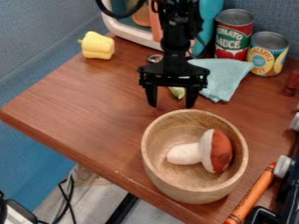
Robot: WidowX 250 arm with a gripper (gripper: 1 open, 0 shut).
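My black gripper (170, 94) hangs over the middle of the wooden table (82, 114), its two fingers apart. A pale yellow-green object shows partly behind it, mostly hidden. In front of it, a wooden bowl (166, 179) holds a toy mushroom (215, 150) with a red-orange cap and white stem, lying on its side. A light teal cloth (225, 77) lies behind the gripper to the right.
A yellow pepper (98, 48) sits at the back left. Two cans, a tomato can (232, 37) and a yellow can (267, 57), stand at the back right. An orange crayon (251, 197) lies at the right. The left table area is otherwise clear.
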